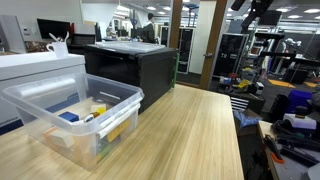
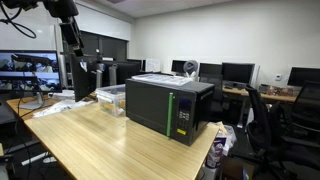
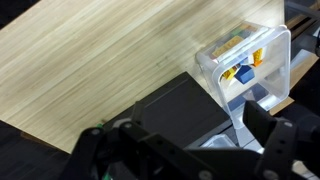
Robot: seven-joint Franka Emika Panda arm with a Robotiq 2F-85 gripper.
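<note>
My gripper is open, its two dark fingers spread apart with nothing visible between them. It hangs high above the table; in exterior view 2 the gripper (image 2: 78, 48) is at upper left, well clear of everything. A clear plastic bin (image 1: 75, 137) rests on the table at left in exterior view 1. Inside it are a blue item (image 3: 245, 73), a yellow-orange item (image 3: 257, 56) and other small things hard to make out. Beside the bin stands a black microwave (image 2: 150, 108) with a green strip on its front, its door closed.
The wooden table (image 2: 95, 140) is bare in front of the microwave and bin. Flat clear plastic things (image 1: 125, 46) lie on the microwave's top. An office chair (image 2: 275, 125) stands beyond the table. A white mug (image 1: 57, 47) holding utensils is behind the bin.
</note>
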